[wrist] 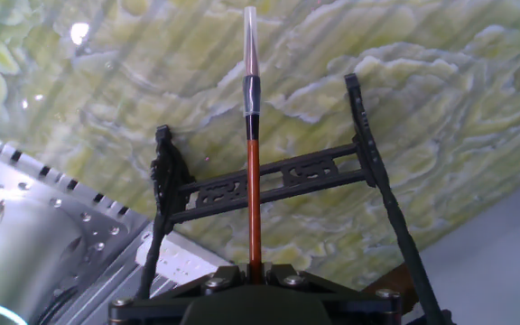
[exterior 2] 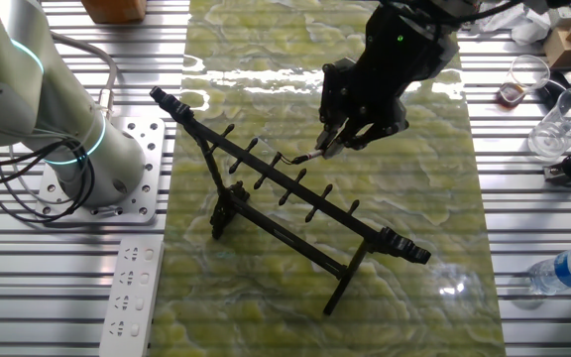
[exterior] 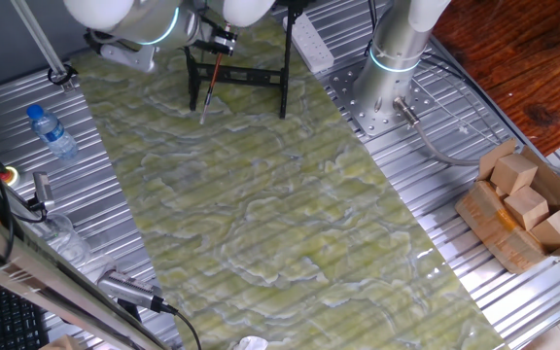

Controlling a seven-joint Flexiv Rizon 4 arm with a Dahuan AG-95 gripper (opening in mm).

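Note:
A thin brush (wrist: 254, 194) with a reddish-brown handle and a clear cap over its tip extends from my gripper, which is shut on its handle. In exterior view 1 the brush (exterior: 211, 89) hangs with its capped end down beside the black rack (exterior: 249, 76). Exterior view 2 shows my gripper (exterior 2: 333, 149) close to the rack's pegged top bar (exterior 2: 300, 188). A small loop at the brush's end (exterior 2: 297, 158) is near one of the pegs; whether it touches that peg I cannot tell.
A white power strip (exterior: 311, 45) and the robot base (exterior: 385, 92) flank the rack. A water bottle (exterior: 52, 132) stands on the opposite side. The green marbled mat (exterior: 261, 214) is bare in front, and a cardboard box (exterior: 494, 228) holds wooden blocks.

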